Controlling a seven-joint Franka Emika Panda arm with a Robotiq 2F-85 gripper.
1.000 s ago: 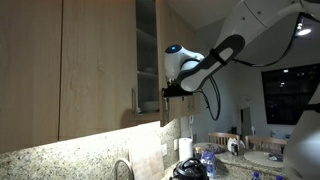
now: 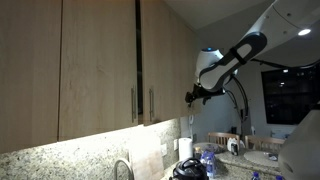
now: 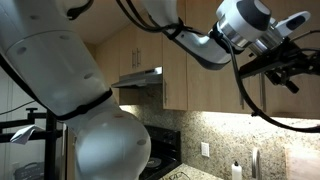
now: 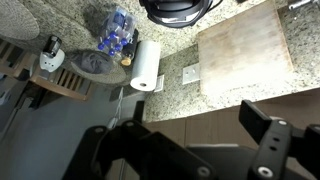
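In exterior view 1, the tall wooden cabinet's right door [image 2: 168, 60] stands nearly closed, with a narrow dark gap between it and the left door [image 2: 95, 70]. A handle [image 2: 152, 104] runs along the right door's inner edge. My gripper [image 2: 190, 101] is to the right of that handle, apart from it. In the wrist view, the fingers of my gripper are spread wide, with no object between them and the cabinet wood [image 4: 212, 125] beyond. At the right edge of exterior view 2, the gripper is partly cut off and its fingers are hard to make out.
Below the cabinets are a paper towel roll [image 4: 147, 66], a blue-labelled bottle [image 4: 117, 32], a black appliance [image 4: 178, 10] and a wooden board [image 4: 245, 48]. A faucet [image 2: 124, 165] rises by the speckled backsplash. A round table [image 2: 262, 158] is at the far right.
The right cabinet door has swung from open to nearly closed, covering the shelves that showed inside. My gripper has moved to the right and lower, away from the handle.
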